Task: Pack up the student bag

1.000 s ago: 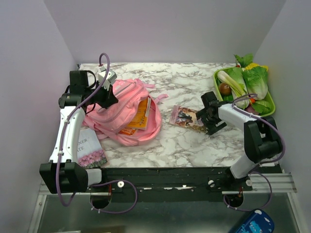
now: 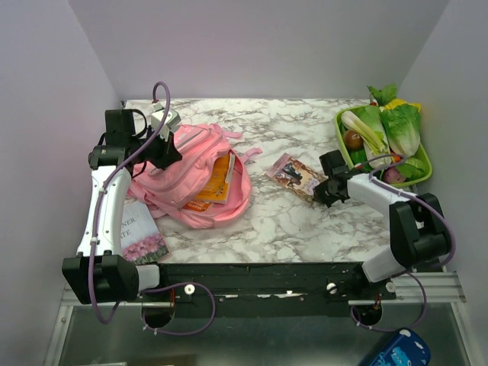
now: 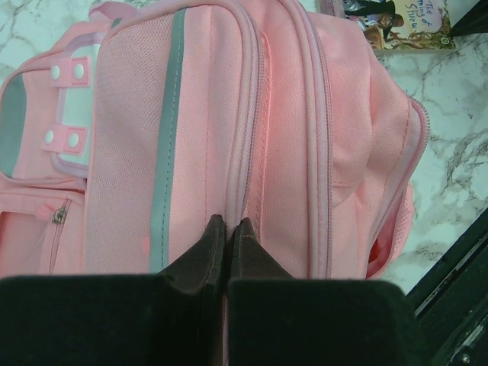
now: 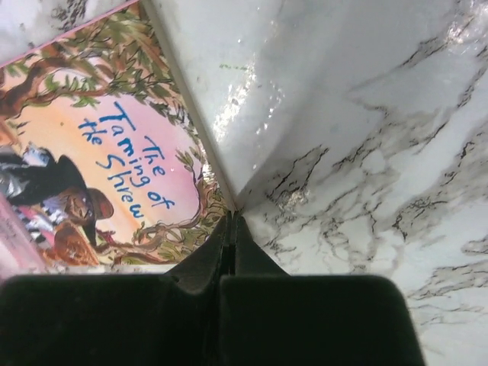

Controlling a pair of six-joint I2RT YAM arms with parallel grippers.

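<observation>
The pink backpack (image 2: pixel 179 171) lies on its side at the left, its mouth facing right. Orange books (image 2: pixel 219 183) show inside that opening. My left gripper (image 2: pixel 169 158) is shut at the bag; in the left wrist view its fingertips meet at a piped zipper seam, and I cannot tell whether fabric is pinched. The Taming of the Shrew book (image 4: pixel 130 145) lies flat on the marble table, right of the bag. My right gripper is shut, its tips right at one corner of this book, with nothing showing between them.
Another book with pink flowers (image 2: pixel 141 232) lies partly beneath the bag at the front left. A green basket of vegetables (image 2: pixel 424 177) stands at the back right. Marble is clear behind and in front of the Shrew book.
The Shrew book has turned on the table, its left end swinging toward the back. My right gripper has closed and shifted slightly at its right end. Its fingers missed the Shrew book and came together empty at the corner. The left arm has barely moved.
</observation>
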